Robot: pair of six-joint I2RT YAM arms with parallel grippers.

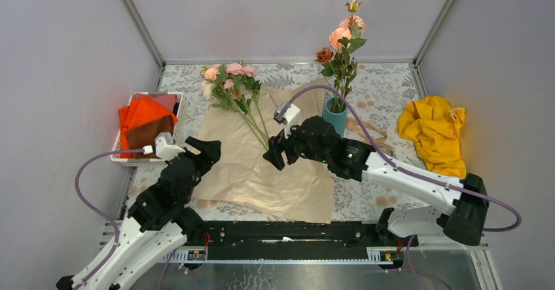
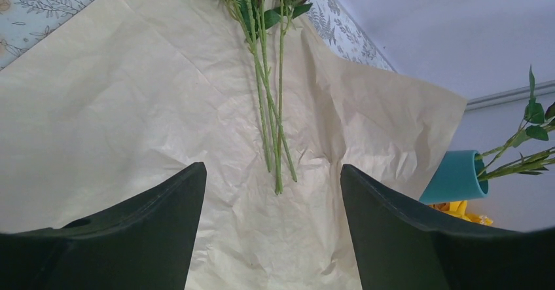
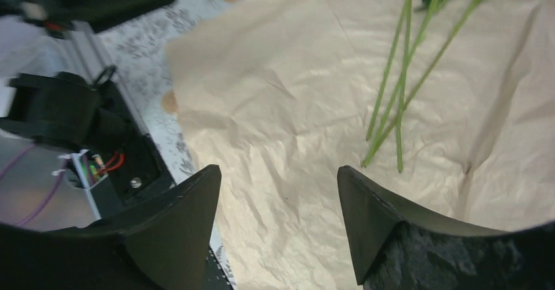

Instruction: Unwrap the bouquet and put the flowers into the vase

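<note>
Pink and cream flowers (image 1: pixel 234 70) lie on brown paper (image 1: pixel 229 172), their bare stems pointing toward the front, also seen as stems (image 3: pixel 399 107) in the right wrist view. A blue vase (image 1: pixel 334 120) at the back right, also the vase (image 2: pixel 451 175) in the left wrist view, holds several tall flowers (image 1: pixel 341 38). My left gripper (image 1: pixel 208 152) is open at the left of the paper, with nothing between its fingers. My right gripper (image 1: pixel 278 152) is open over the stems' lower ends, empty between its fingers.
A white basket with orange and brown cloth (image 1: pixel 139 116) stands at the left. Yellow fabric (image 1: pixel 432 136) lies at the right, and tan straps (image 1: pixel 379 139) beside the vase. Grey walls enclose the back and sides.
</note>
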